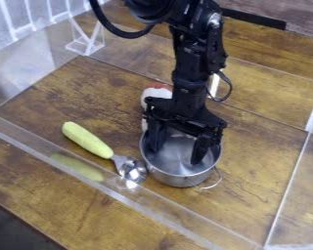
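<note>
My black gripper (182,135) is over a grey metal pot (183,171), its open fingers reaching down into the pot and partly hiding the inside. A pale yellow-handled tool (85,138) with a metal head lies on the wooden table to the left of the pot. A white object with a red part (156,96) sits behind the gripper, partly hidden by it.
The wooden table (67,93) has bare room at the upper left and right. Clear panels border the workspace at left, front and right. A small pale item behind the arm is mostly hidden.
</note>
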